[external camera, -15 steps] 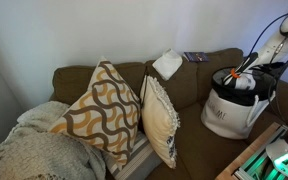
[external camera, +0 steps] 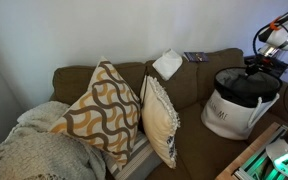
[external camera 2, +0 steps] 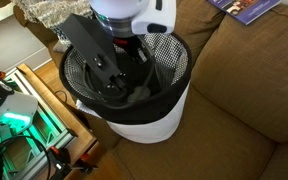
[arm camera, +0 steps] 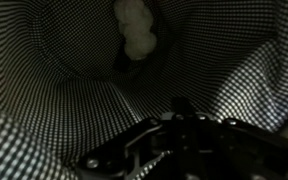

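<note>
A white fabric basket (external camera: 227,118) with a black rim and checked lining stands on the sofa at the right in exterior view 1. My gripper (external camera: 256,69) is at the basket's mouth, pointing downward. Exterior view 2 has the dark gripper in front of the mesh-like lining (external camera 2: 171,62), partly hiding the interior. In the wrist view, a pale, bunched item (arm camera: 136,28) lies deep inside the basket, apart from the gripper. The fingers look shut, and nothing shows between them, though the view is dark.
A patterned cushion (external camera: 102,112) and a cream cushion (external camera: 159,122) lean on the sofa to the left. A white cloth (external camera: 168,64) and a magazine (external camera: 196,57) lie along the backrest. Wooden table edge (external camera: 252,154) is near the arm base.
The arm has risen from lower inside the basket and shifted right, so the gripper is now up at the rim. The basket and cushions stay put.
</note>
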